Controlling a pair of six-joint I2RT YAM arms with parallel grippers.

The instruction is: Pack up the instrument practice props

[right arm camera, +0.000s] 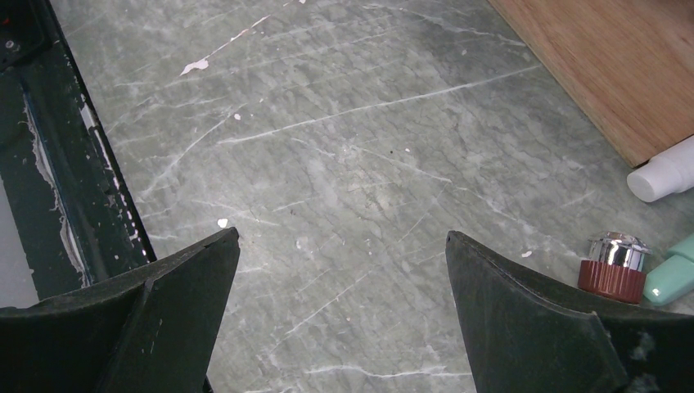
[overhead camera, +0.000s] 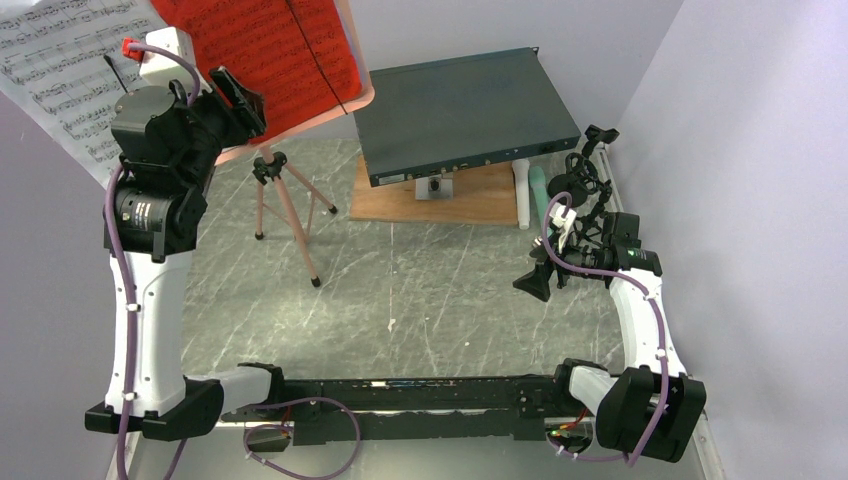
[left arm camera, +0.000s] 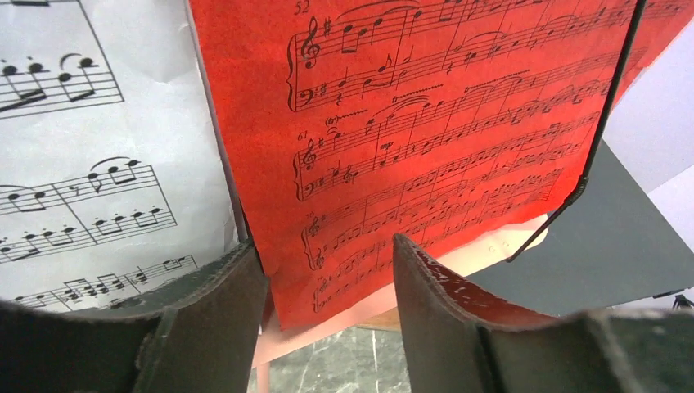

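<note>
At the top left, a pink music stand (overhead camera: pixel 305 247) bears a white music sheet (overhead camera: pixel 50 75) and a red music sheet (overhead camera: pixel 270 50). A thin black rod (left arm camera: pixel 610 106) crosses the red sheet. My left gripper is at the stand's lower part, its fingers (left arm camera: pixel 217 303) apart. The red sheet's lower left corner shows between them in the left wrist view; contact cannot be told. Low over the grey marble surface, my right gripper stands open and empty. A white microphone (overhead camera: pixel 522 193) and a teal one (overhead camera: pixel 540 195) lie to its far side.
A large dark flat box (overhead camera: pixel 465 110) rests above a wooden board (overhead camera: pixel 380 195) at the back. Black gear with a coiled cable (overhead camera: pixel 580 175) sits by the right wall. Beside the teal microphone is a red-and-chrome piece (right arm camera: pixel 614 270). Open floor lies in the middle.
</note>
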